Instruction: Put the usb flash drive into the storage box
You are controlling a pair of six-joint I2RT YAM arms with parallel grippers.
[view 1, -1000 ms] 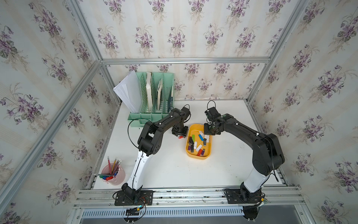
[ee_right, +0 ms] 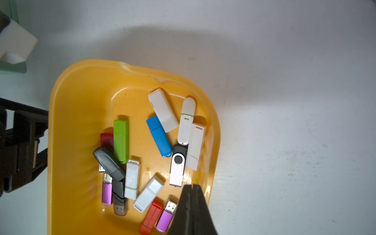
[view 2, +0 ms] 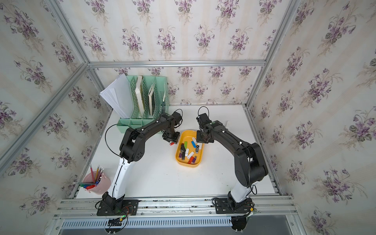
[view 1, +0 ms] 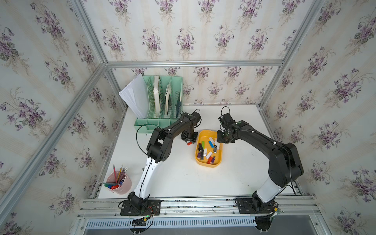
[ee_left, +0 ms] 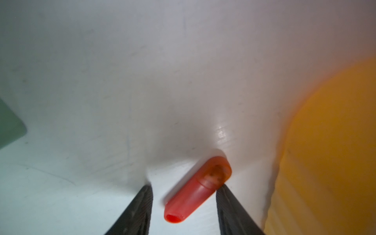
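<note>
A red usb flash drive (ee_left: 197, 192) lies diagonally on the white table, just left of the orange storage box (ee_left: 321, 168) in the left wrist view. My left gripper is low over it and partly open, one finger on each side of the drive. The drive's upper end appears close to the right fingertip; whether they touch, I cannot tell. From above, the red drive (view 1: 189, 143) peeks out at the front of the left gripper (view 1: 190, 137). Above the box's right side, my right gripper is shut with nothing showing between its fingers.
Several flash drives, including a green one (ee_right: 121, 141) and a blue one (ee_right: 159, 136), lie inside the box. A green file organizer (view 1: 172, 121) stands behind the left arm. A pink pen cup (view 1: 123, 186) is at the front left. The front middle table is clear.
The right gripper has drifted slightly right over the second.
</note>
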